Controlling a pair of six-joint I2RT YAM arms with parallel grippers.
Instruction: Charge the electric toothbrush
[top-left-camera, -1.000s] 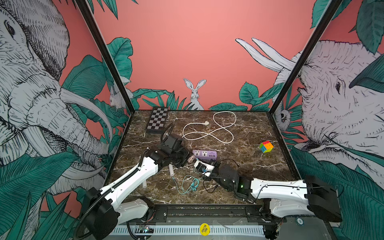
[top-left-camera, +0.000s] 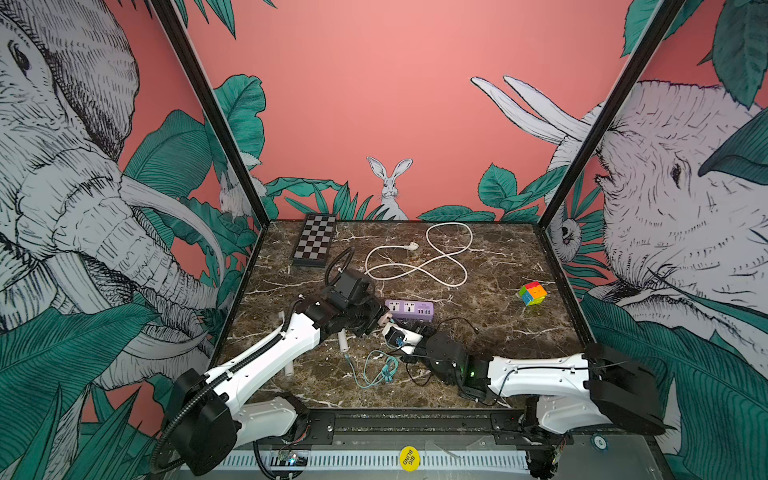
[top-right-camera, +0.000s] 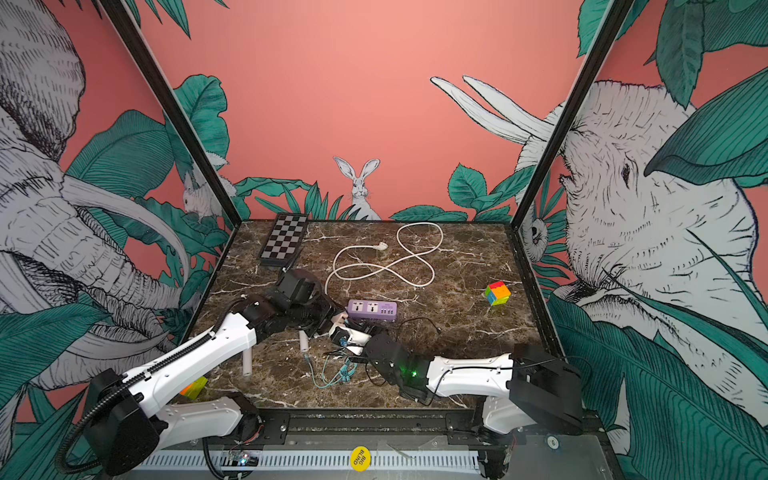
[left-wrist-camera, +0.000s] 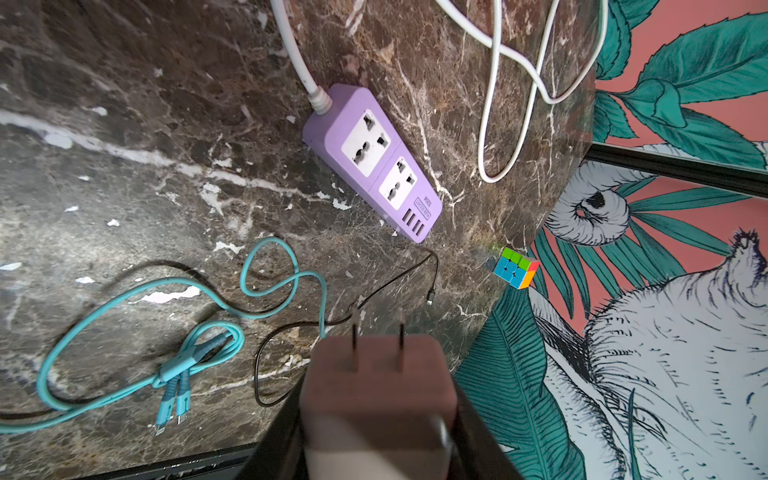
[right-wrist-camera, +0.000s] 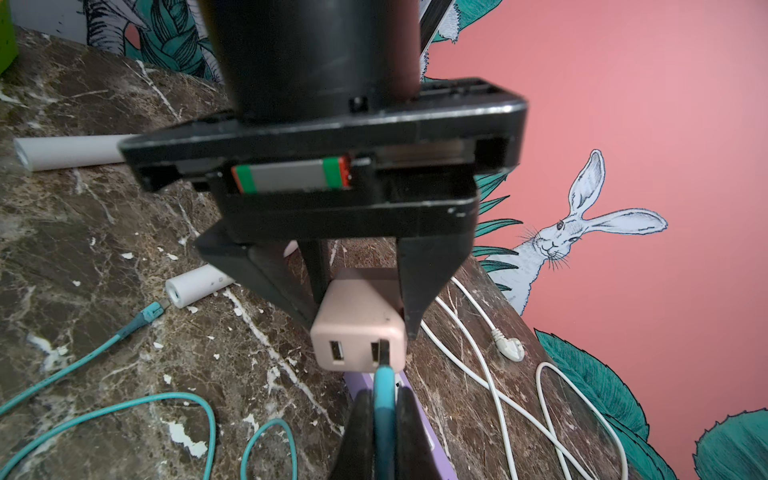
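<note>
My left gripper is shut on a pale pink charger block (left-wrist-camera: 377, 384), whose two prongs point away from the wrist. The block's two USB ports face my right gripper, which is shut on the teal cable (right-wrist-camera: 385, 428). That cable's USB plug (right-wrist-camera: 384, 352) is at the right-hand port; whether it is inside cannot be told. A white toothbrush handle (right-wrist-camera: 200, 285) lies on the table, with the cable's other connector (right-wrist-camera: 148, 313) close to its end. The purple power strip (left-wrist-camera: 372, 164) lies just beyond both grippers, its two sockets empty.
Loops of teal cable (left-wrist-camera: 192, 360) and a thin black cable (left-wrist-camera: 392, 280) lie near the strip. A white tube (right-wrist-camera: 72, 152) rests at the left. A chessboard (top-left-camera: 314, 238) and a colour cube (top-left-camera: 532, 293) stand farther off. The right-hand tabletop is mostly bare.
My right gripper has moved left with the cable, closer to the charger block. The left arm has shifted only slightly, still with the block in its fingers.
</note>
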